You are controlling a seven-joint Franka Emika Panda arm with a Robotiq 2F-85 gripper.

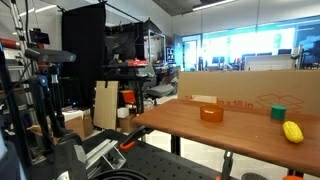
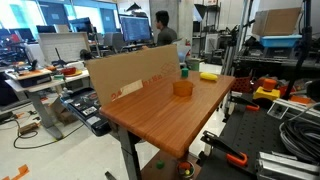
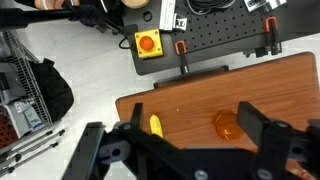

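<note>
An orange bowl [image 1: 211, 113] rests near the middle of the wooden table [image 1: 180, 122]; from above, the wrist view shows the same bowl [image 3: 228, 125] close to the right finger. Toward the table's right side in exterior view 1 lies a yellow, corn-like object [image 1: 292, 132], also seen beside the left finger as a yellow shape [image 3: 156, 125]. A green cup-like item [image 1: 278, 112] stands farther back. High above the table, my gripper is open, its dark fingers wide apart with the yellow object and the orange bowl below the gap.
A cardboard panel [image 1: 240, 92] stands along the table's far edge. Beside the table is a black perforated bench [image 3: 215, 45] with cables, clamps and a box with an orange button [image 3: 147, 43]. Much of the tabletop around the bowl is clear.
</note>
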